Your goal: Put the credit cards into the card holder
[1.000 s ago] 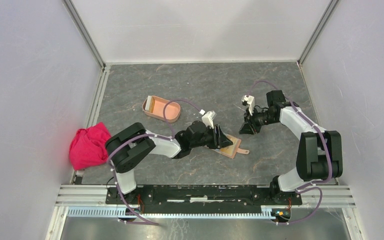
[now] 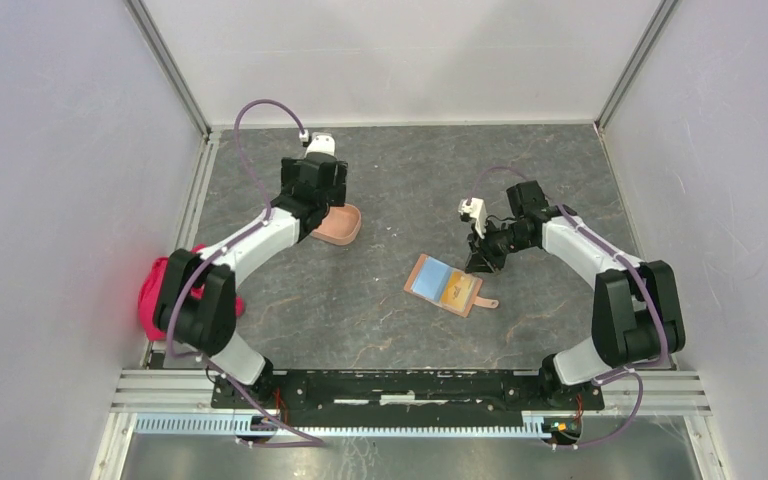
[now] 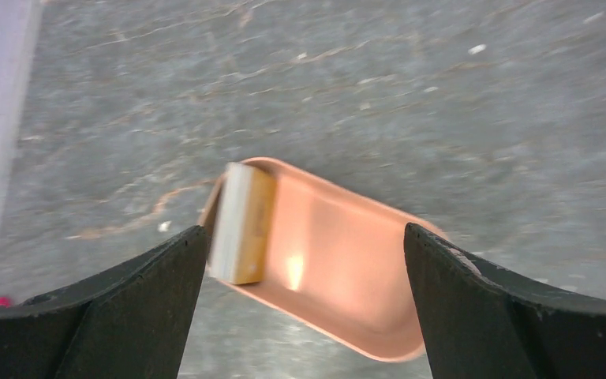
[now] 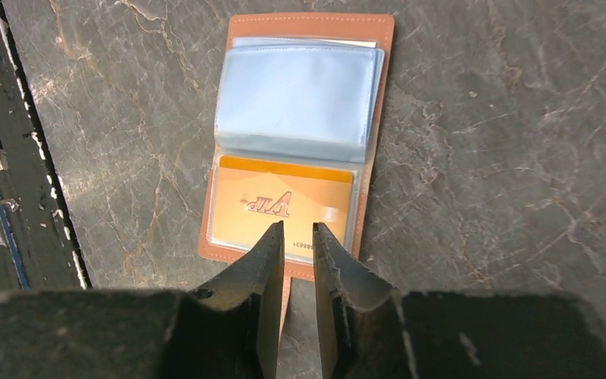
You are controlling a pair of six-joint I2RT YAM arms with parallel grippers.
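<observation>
The open card holder (image 4: pixel 300 103) lies on the table at centre-right, with a light blue pocket flap and an orange card (image 4: pixel 268 197) in the other half. My right gripper is above its orange half, fingers a narrow gap apart with nothing visible held. My left gripper hangs open over a pink box (image 3: pixel 331 253), which holds a stack of cards (image 3: pixel 245 221) at one end.
A red cloth (image 2: pixel 153 295) lies at the left edge, partly behind the left arm. The middle and back of the grey table (image 2: pixel 410 175) are clear; white walls bound it.
My left gripper has swung from the card holder back-left to over the pink box. My right gripper has shifted slightly over the holder area.
</observation>
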